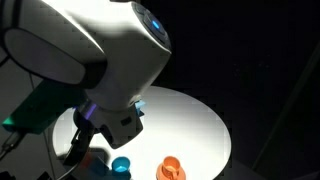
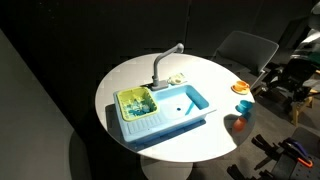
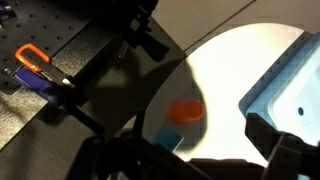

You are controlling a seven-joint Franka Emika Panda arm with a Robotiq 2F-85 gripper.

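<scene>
My gripper is open, its dark fingers spread wide at the bottom of the wrist view, with nothing held between them. Beyond it in that view lie an orange-red object (image 3: 185,110) and a blue piece (image 3: 168,138), close together near the table's edge. In exterior view 2 a blue cup (image 2: 244,106) stands between an orange cup (image 2: 241,86) and a small red object (image 2: 239,124). Exterior view 1 shows the blue cup (image 1: 120,165) and the orange cup (image 1: 171,163), while the arm hides much of the table.
A light blue sink (image 2: 180,121) sits on the round white table (image 2: 205,145), with a yellow rack (image 2: 137,104) at its left and a grey faucet (image 2: 164,66) behind. A grey chair (image 2: 248,52) stands past the table. The tabletop right of the sink is largely bare.
</scene>
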